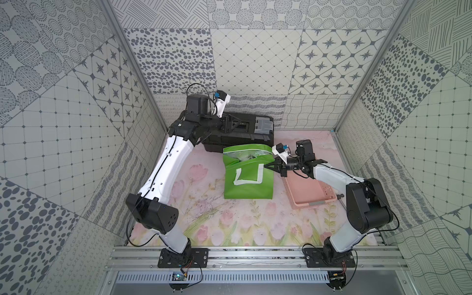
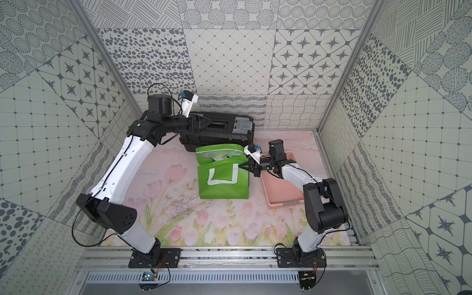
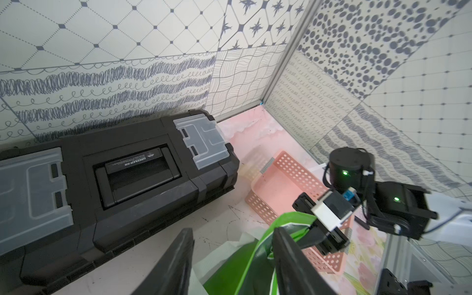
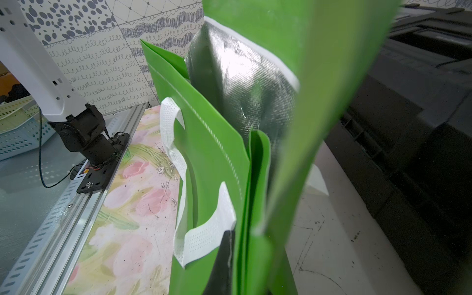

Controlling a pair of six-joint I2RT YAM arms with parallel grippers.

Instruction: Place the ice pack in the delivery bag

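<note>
The green delivery bag (image 1: 248,190) stands mid-table, its flap raised and its silver lining (image 4: 245,78) showing through the partly open mouth. At the bag's right upper edge, my right gripper (image 1: 269,166) is shut on the thin green fabric; in the right wrist view one dark finger (image 4: 223,260) lies against that edge and the other is mostly hidden behind cloth. My left gripper is raised above and behind the bag's left side, in front of the toolbox in the top views, its fingers apart with nothing between them. No ice pack can be made out in any view.
A black toolbox (image 1: 216,145) with clear lid compartments sits behind the bag. To the right, under my right arm, a pink basket (image 1: 310,202) looks empty where visible. The flowered table is bare in front and at left.
</note>
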